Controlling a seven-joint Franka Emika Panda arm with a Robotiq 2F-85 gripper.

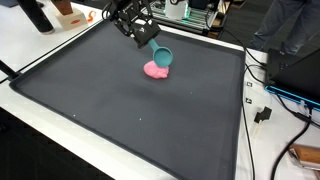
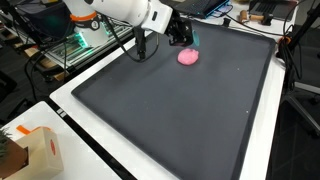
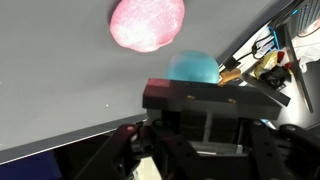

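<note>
A teal scoop-like tool with a round end points out from my gripper, which is shut on its handle. In exterior view 1 the round end overlaps the upper right side of a pink rounded object on the dark table; whether the two touch I cannot tell. Exterior view 2 has the pink object just below the gripper, with the teal tool mostly hidden. From the wrist, the teal end shows beyond the fingers, apart from the pink object at the top.
Most of the dark tabletop is bare. Its far edge lies close behind the gripper, with clutter and cables beyond. An orange-and-white cup-like object stands off the table at the back left.
</note>
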